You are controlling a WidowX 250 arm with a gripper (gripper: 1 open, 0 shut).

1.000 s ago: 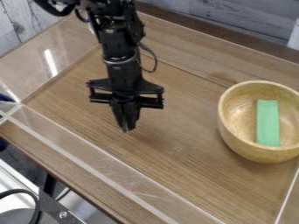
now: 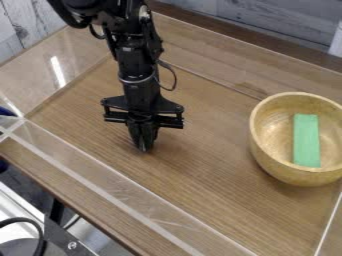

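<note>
My black gripper [image 2: 140,135] hangs down at the left of centre, low over the wooden tabletop, its tips at or just above the surface. Whether its fingers are apart or closed is hard to make out, and I cannot tell if anything is between them. To the right, a wooden bowl [image 2: 278,160] holds a green rectangular block [image 2: 306,140], well apart from the gripper.
The wooden table [image 2: 214,70] is bare between the gripper and the bowl and toward the back. Dark cables [image 2: 27,225] lie at the lower left edge.
The gripper has moved lower toward the tabletop since about a second ago. The bowl and green block have not moved.
</note>
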